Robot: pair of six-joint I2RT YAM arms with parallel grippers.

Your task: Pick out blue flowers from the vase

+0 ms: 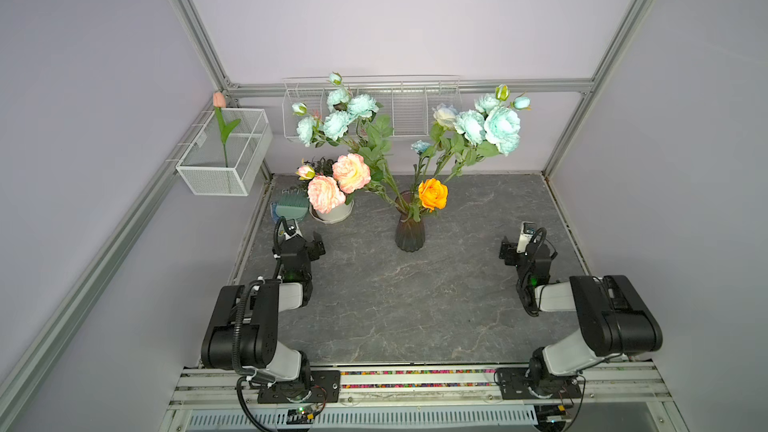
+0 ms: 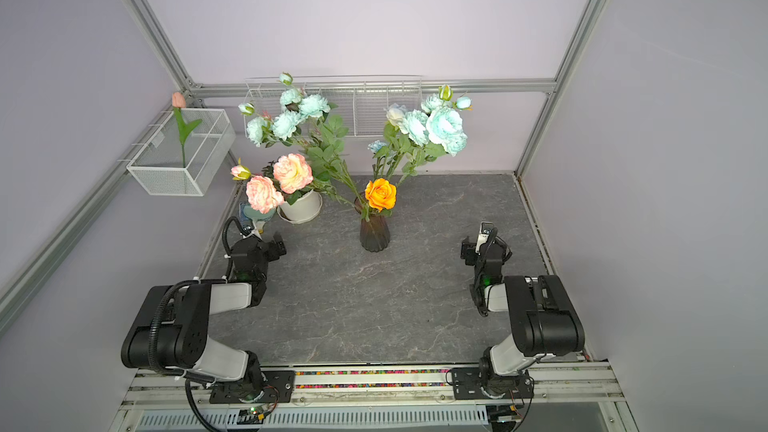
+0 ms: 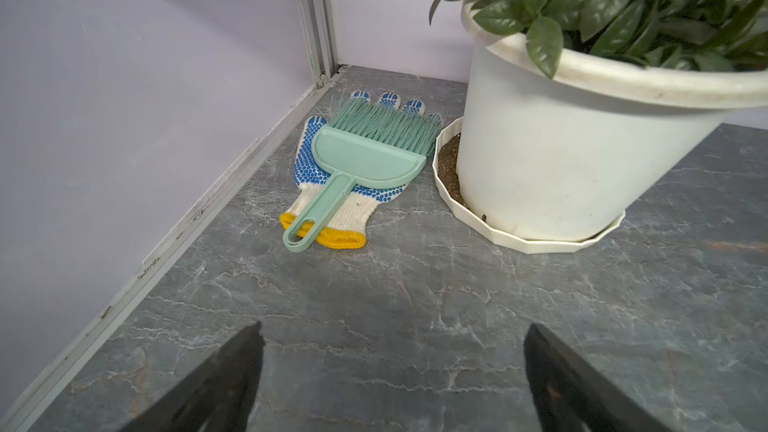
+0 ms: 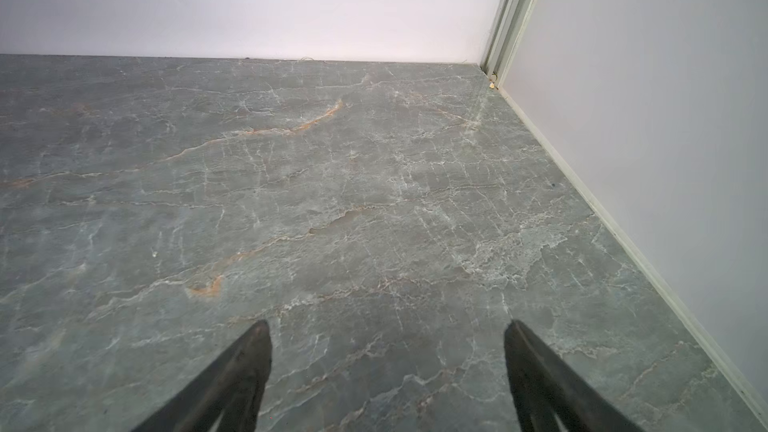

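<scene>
A dark ribbed vase (image 1: 410, 233) stands upright mid-table, holding a wide bunch of stems. Pale blue blooms (image 1: 502, 129) lean out to the right, and more light blue blooms (image 1: 337, 124) spread to the left. A small deeper blue flower (image 1: 420, 146) sits lower, near the centre. Pink blooms (image 1: 326, 193) and an orange rose (image 1: 433, 194) hang in front. Left of the vase and apart from it, my left gripper is open and empty. My right gripper, also open and empty, hovers over bare table on the right.
A white plant pot (image 3: 552, 144) stands at the back left, beside a green brush (image 3: 368, 156) lying on a glove (image 3: 344, 220). One wire basket (image 1: 216, 184) with a tulip hangs on the left wall; another basket (image 1: 412, 104) is at the back. The right table is clear.
</scene>
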